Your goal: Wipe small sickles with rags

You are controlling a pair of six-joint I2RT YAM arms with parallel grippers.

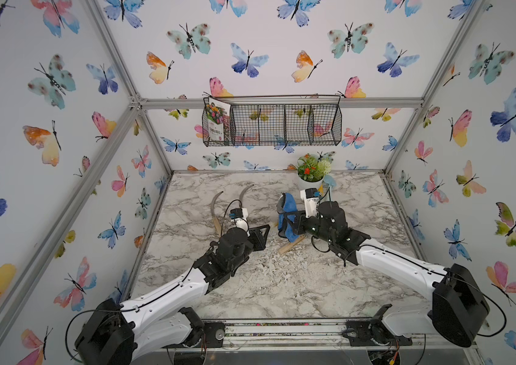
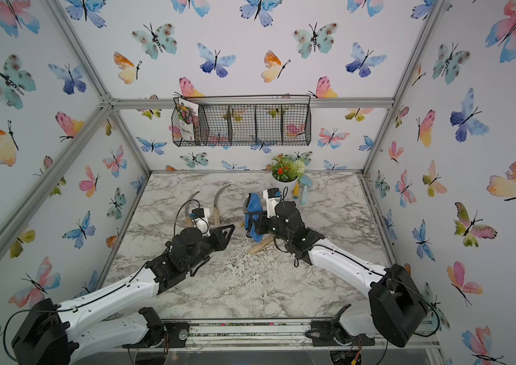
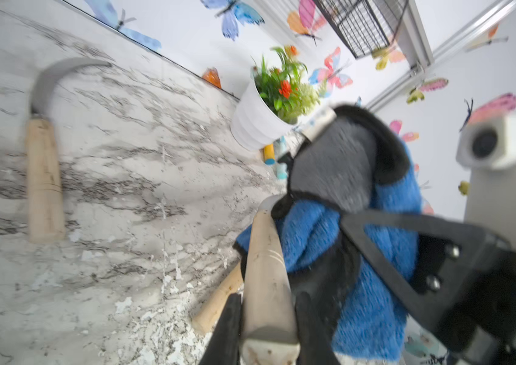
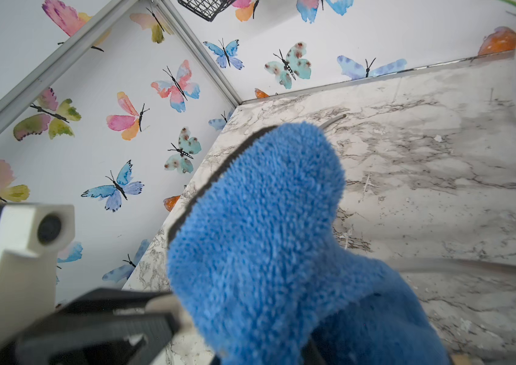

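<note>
My left gripper is shut on the wooden handle (image 3: 264,255) of a sickle whose blade is mostly hidden by the blue-and-grey rag (image 3: 385,255). My right gripper (image 1: 299,222) is shut on that rag (image 4: 258,243), which bulges over its fingers in the right wrist view. A second sickle (image 3: 43,182) lies on the marble table at the left, blade curving toward the back. Another wooden handle (image 3: 215,304) lies under the rag, and a third curved blade (image 1: 244,191) shows at the back left.
A white flowerpot (image 1: 310,182) stands at the back, with small blue and yellow tools (image 2: 303,189) beside it. A wire basket (image 1: 272,126) hangs on the back wall. Pale flakes cover the table's middle front; its right side is clear.
</note>
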